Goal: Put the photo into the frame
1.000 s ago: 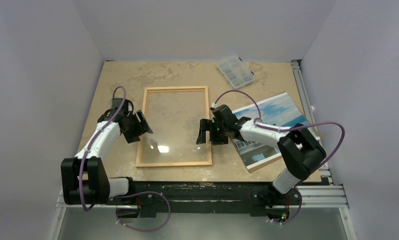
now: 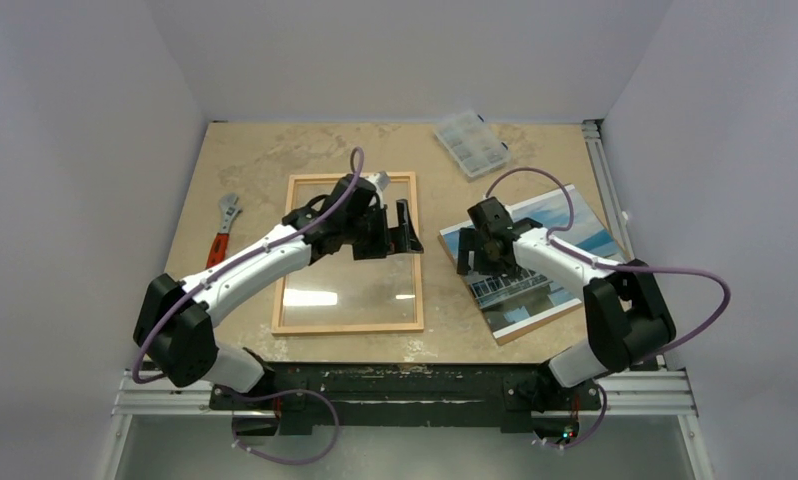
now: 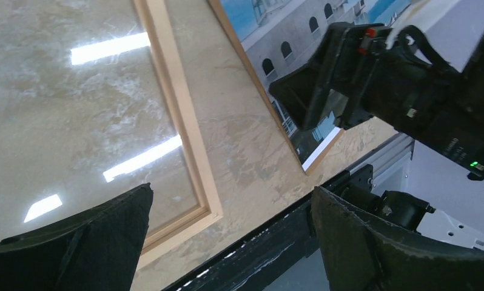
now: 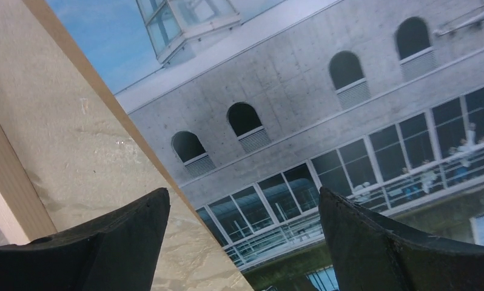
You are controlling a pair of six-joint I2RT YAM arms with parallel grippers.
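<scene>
A wooden frame with a clear pane lies flat at the table's middle left, and the bare tabletop shows through it. To its right, the photo of a building under blue sky lies at a slant on a thin wooden board. My left gripper is open above the frame's right edge, nothing between its fingers. Open as well, my right gripper hovers over the photo's left edge; its two fingers show on either side of that edge in the right wrist view. Part of the photo is hidden by the right arm.
A clear compartment box lies at the back. An adjustable wrench with a red handle rests left of the frame. A bare strip of table separates frame and photo board. The two grippers are close together.
My left gripper has moved right across the frame, uncovering the wrench. My right gripper has moved right, from the frame's right edge to above the photo's left edge.
</scene>
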